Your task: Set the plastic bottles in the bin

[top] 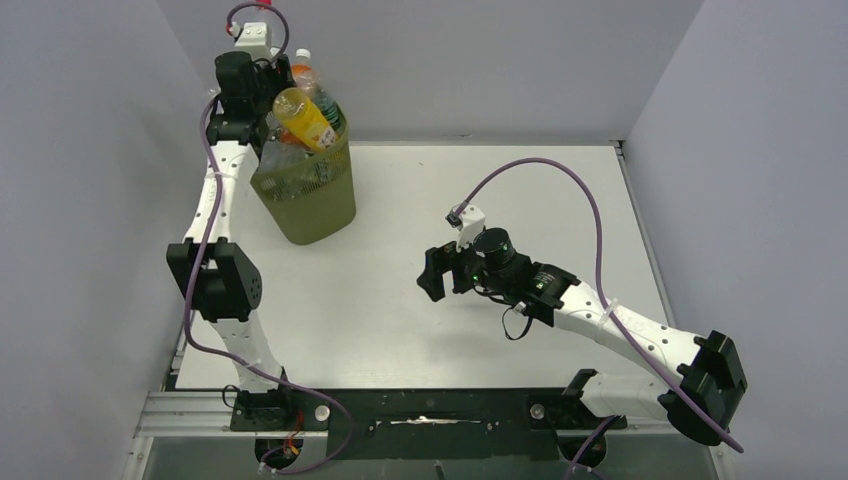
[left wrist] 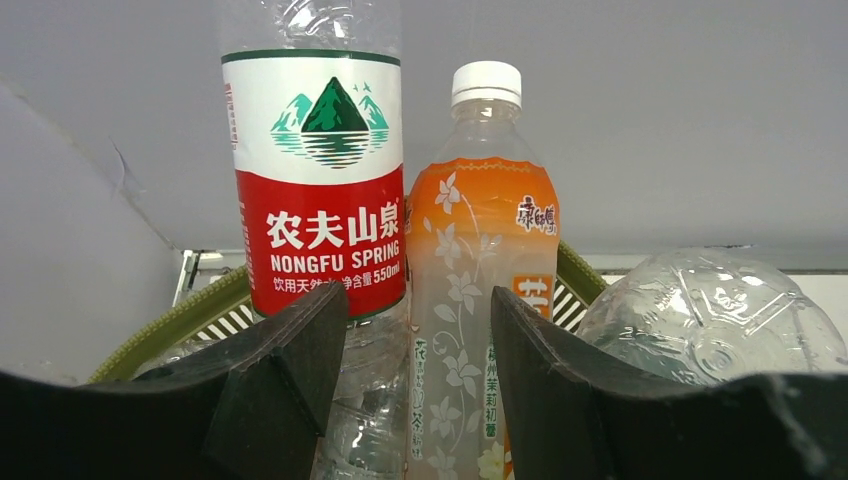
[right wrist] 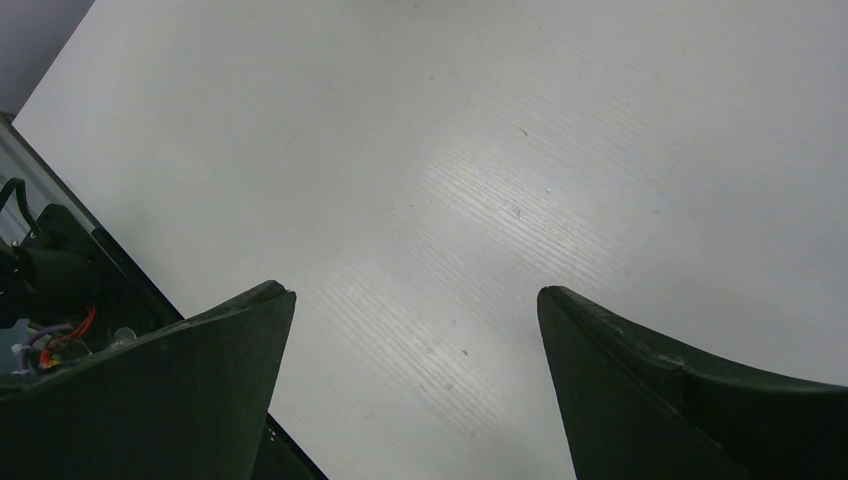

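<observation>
In the top view a green bin (top: 310,205) at the back left holds several plastic bottles, among them a yellow bottle (top: 305,117). My left gripper is part open at the bin's top; in its wrist view a Nongfu Spring water bottle (left wrist: 315,200) and an orange-labelled tea bottle (left wrist: 455,230) stand upright just beyond its fingertips, and a clear bottle (left wrist: 710,315) lies to the right. Whether it touches them I cannot tell. My right gripper is open above the bare table, with nothing between its fingers.
The white table (top: 440,350) is clear in the middle and right. Grey walls (top: 690,160) border it at the back and sides, with the bin near the left wall.
</observation>
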